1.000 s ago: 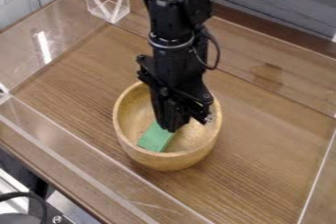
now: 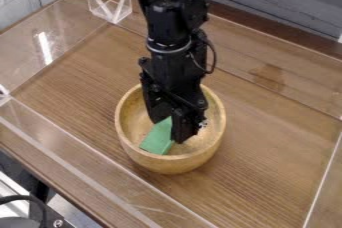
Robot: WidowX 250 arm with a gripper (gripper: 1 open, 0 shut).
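Observation:
A tan bowl (image 2: 168,161) sits on the wooden table in the middle of the camera view, with a green object (image 2: 158,138) lying inside it. My black gripper (image 2: 171,114) hangs over the bowl from the top, its fingers open and low inside the bowl, above and to the right of the green object. The arm hides the back part of the bowl's inside.
The wooden table (image 2: 267,152) is bare to the right and left of the bowl. A clear plastic stand (image 2: 110,2) is at the back left. A black cable (image 2: 30,208) lies at the lower left corner.
My gripper has tilted and shifted a little, its fingers now lower over the bowl and covering more of it. The green object looks about where it was.

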